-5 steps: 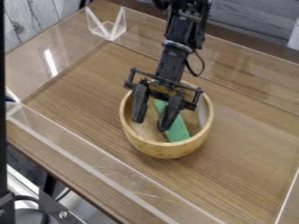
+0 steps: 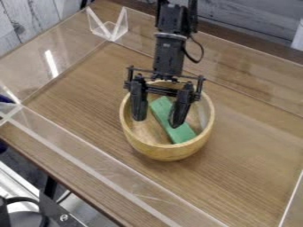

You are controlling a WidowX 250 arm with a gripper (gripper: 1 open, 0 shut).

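Note:
My black gripper point(image 2: 160, 99) hangs over a wooden bowl point(image 2: 160, 151) in the middle of the table, its two fingers apart and open. Inside the bowl a green block point(image 2: 178, 128) lies slanted, partly hidden behind the fingers. Nothing shows held between the fingers.
The wooden table point(image 2: 71, 97) is clear around the bowl. A clear V-shaped holder point(image 2: 106, 25) stands at the back left. Black cables and hardware point(image 2: 24, 213) are at the near left corner.
My gripper has risen a little and the arm now stands more upright. The green block's visible part has shifted slightly within the bowl.

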